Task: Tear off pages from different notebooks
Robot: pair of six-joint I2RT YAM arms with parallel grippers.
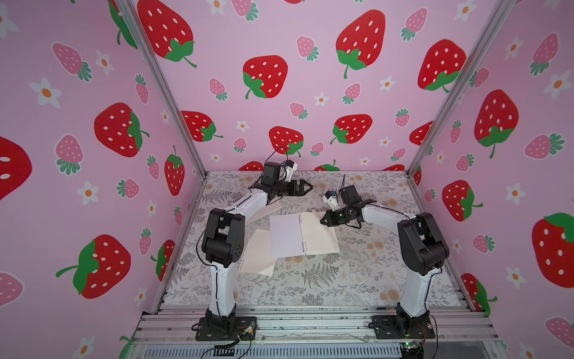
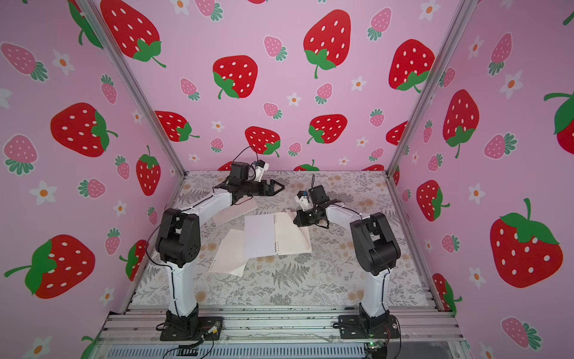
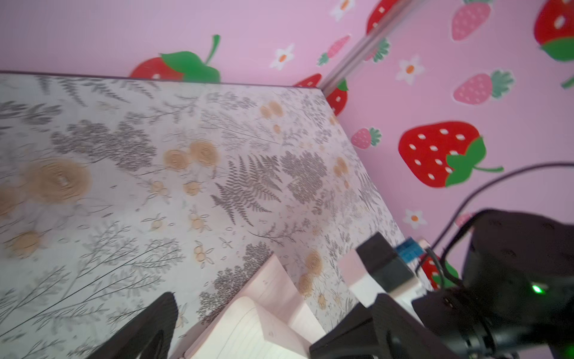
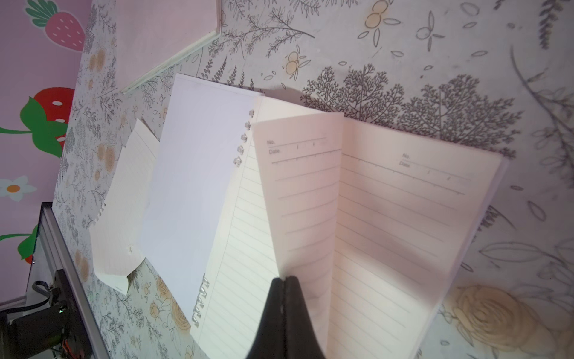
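A spiral notebook lies open in the middle of the table, its lilac cover [image 1: 285, 234] on the left and cream lined pages [image 1: 320, 238] on the right. In the right wrist view, the top page [image 4: 308, 197] is lifted and curled over towards the rings, showing its underside. My right gripper is shut at the curled edge, the thin paper apparently pinched between its fingertips. Behind the notebook, my left gripper [image 1: 307, 188] hangs open and empty; its wide-apart fingers [image 3: 146, 329] are blurred in the left wrist view.
A closed pink notebook [image 4: 170, 30] lies behind and left, partly under the left arm. Loose cream paper [image 1: 257, 252] lies left of the open notebook, its edge by the lilac cover. Clear table surrounds the front and right.
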